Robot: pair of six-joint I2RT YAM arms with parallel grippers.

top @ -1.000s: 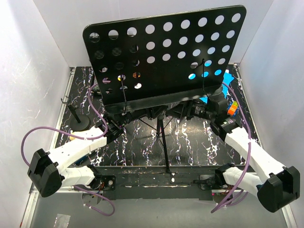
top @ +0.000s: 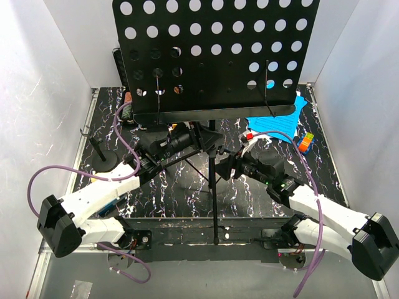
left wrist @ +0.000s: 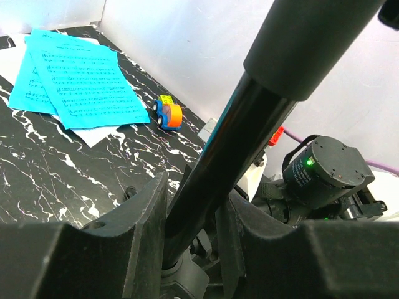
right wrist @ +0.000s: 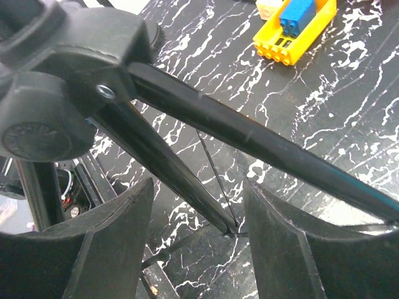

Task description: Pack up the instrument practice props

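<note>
A tall black music stand, with perforated desk [top: 218,62], fills the top view's upper middle above a vertical pole and tripod legs. My left gripper [top: 206,137] is at the upper pole [left wrist: 224,156], which runs between its fingers in the left wrist view; whether it grips is unclear. My right gripper [top: 227,163] is lower, beside the stand's hub, part open, with a tripod leg [right wrist: 262,140] beyond its separated fingers in the right wrist view.
Blue sheet music [left wrist: 87,81] and a toy car [left wrist: 168,115] lie at right. A small black stand [top: 103,156] is at left; a yellow brick tray [right wrist: 293,43] shows in the right wrist view. White walls bound the table.
The stand's desk has moved up in the top view and the pole looks more upright. The left gripper has risen slightly; the right arm has shifted lower, toward the table's front.
</note>
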